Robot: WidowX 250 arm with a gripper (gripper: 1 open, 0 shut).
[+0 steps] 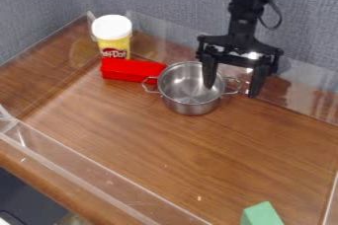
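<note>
My black gripper (234, 75) hangs open at the back right, over the right part of a steel pot (187, 99) with two wire handles. Its fingers are spread, and I see nothing held between them. The left finger reaches down over the pot's mouth; the right one is at or past the pot's right side.
A red block (129, 69) lies left of the pot, with a white-lidded Play-Doh tub (113, 37) behind it. A green block (262, 215) sits at the front right. The wooden surface (158, 160) is otherwise clear in front, bordered by transparent edging and grey walls.
</note>
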